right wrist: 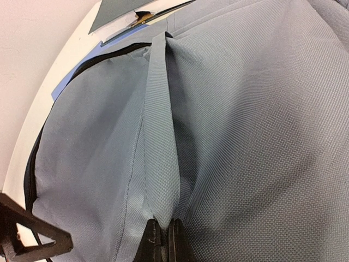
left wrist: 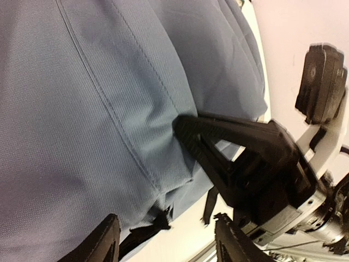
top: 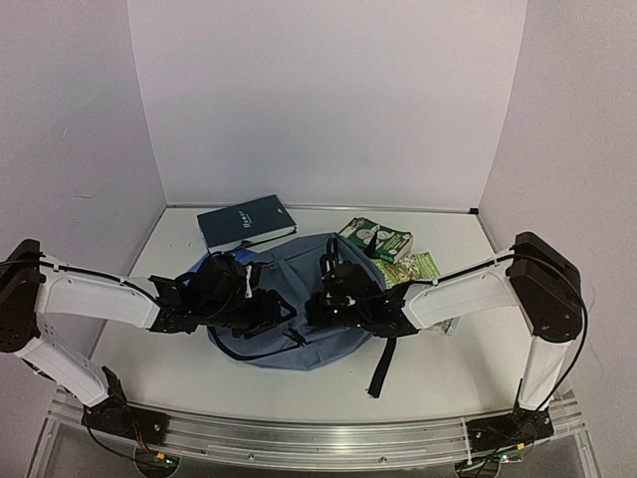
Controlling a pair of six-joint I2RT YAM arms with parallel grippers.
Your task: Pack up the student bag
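The grey-blue bag lies on the table beneath both grippers. In the right wrist view, my right gripper pinches a folded strip of the bag's fabric. My left gripper is open over the bag, its fingers wide apart in the left wrist view. A black zipper pull shows beyond the gap between them; no fabric appears held there. At the back left lies a dark hardcover book. A green book and a yellow-green booklet lie behind the right arm.
A blue item peeks out at the bag's left side. One black strap trails from the bag toward the front. The grippers are close together over the bag. Open table remains at the front and far right.
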